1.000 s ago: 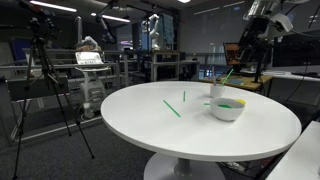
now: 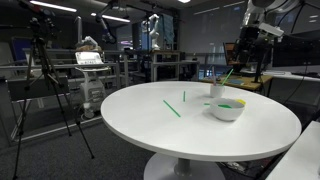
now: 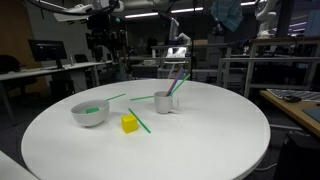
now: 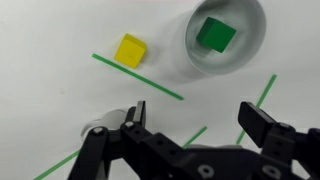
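My gripper is open above the table, its two dark fingers well apart with nothing held between them. In the wrist view, a white bowl (image 4: 190,48) lies beyond the fingertips with a green cube (image 4: 216,34) inside. A yellow cube (image 4: 130,50) sits left of the bowl, and a green stick (image 4: 138,76) lies close to it. Another green stick (image 4: 264,91) is at the right. A light mug (image 3: 163,104) stands upright with sticks (image 3: 177,83) in it; in the wrist view my gripper hides much of that area.
The round white table (image 2: 140,122) has wide clear room on its left side in exterior view 1. Loose green sticks (image 2: 171,107) lie scattered there. A tripod (image 2: 45,75) stands off the table at the left.
In exterior view 1 the arm has shifted slightly lower and to the left. The bowl, cubes, mug and sticks look unmoved.
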